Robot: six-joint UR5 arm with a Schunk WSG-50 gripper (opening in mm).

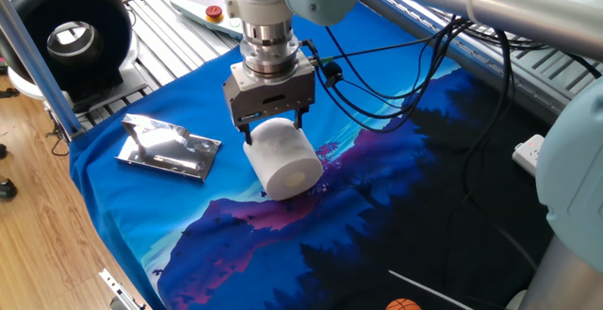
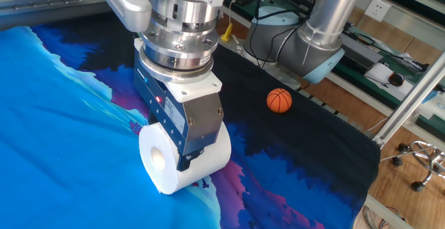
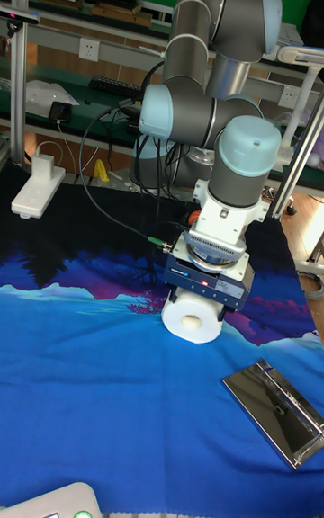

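Observation:
A white paper roll (image 1: 285, 162) lies on its side on the blue, purple and black printed cloth (image 2: 62, 159). My gripper (image 1: 274, 129) is low over it, pointing down, with one finger on either side of the roll. One dark finger (image 2: 184, 162) stands close against the roll's side in the second exterior view. The roll (image 3: 193, 316) shows its round end and core to the third exterior view. Whether the fingers press on the roll or only stand around it cannot be told. A shiny metal dispenser or holder (image 1: 170, 150) rests on the cloth, apart from the roll.
A small orange basketball (image 2: 279, 101) sits on the dark part of the cloth. A white power strip (image 3: 39, 188) lies near the cloth's far edge. Loose black cables hang beside the arm. Blue cloth around the roll is mostly clear.

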